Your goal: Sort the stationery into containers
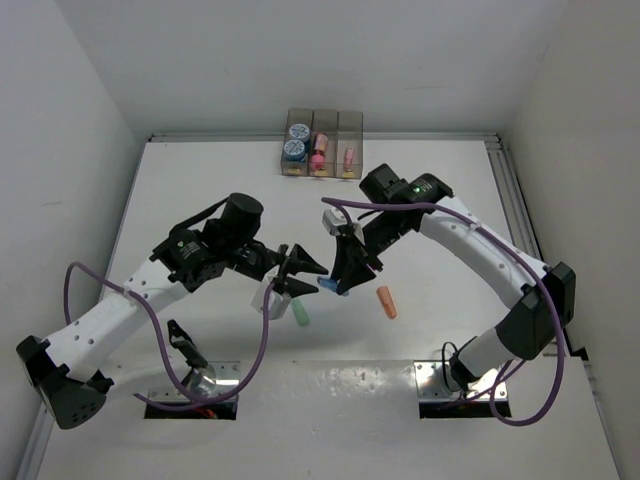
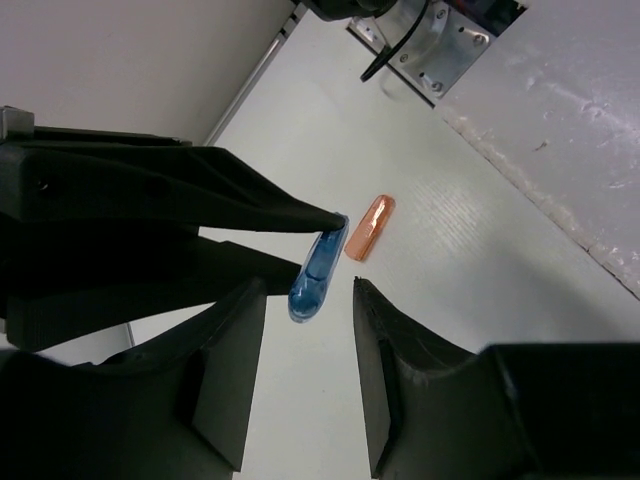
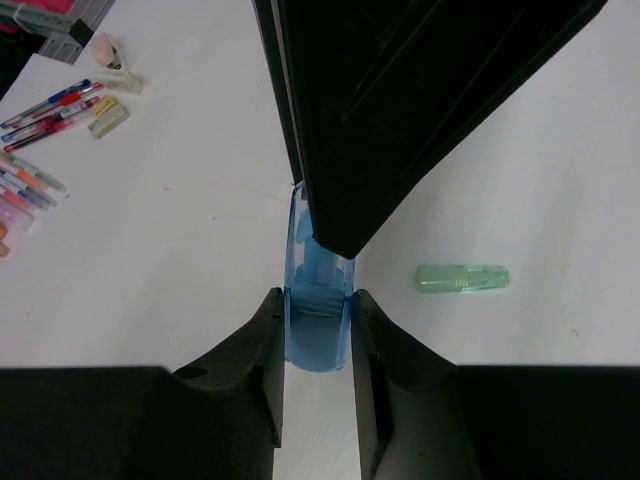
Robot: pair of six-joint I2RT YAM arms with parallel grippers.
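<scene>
My right gripper is shut on a blue translucent piece [image 2: 315, 275], held above the table's middle. My left gripper stands open beside it, fingers either side of that piece's near end in its wrist view. An orange piece [image 1: 386, 301] lies right of the grippers, and a green piece [image 1: 300, 311] lies below them. At the back, a divided container [image 1: 349, 115] holds round blue items [image 1: 295, 148] and pink items [image 1: 319, 150].
The right wrist view shows pens [image 3: 50, 115] and small pieces at upper left. The white table [image 1: 170, 200] is otherwise mostly clear. Side walls border the workspace.
</scene>
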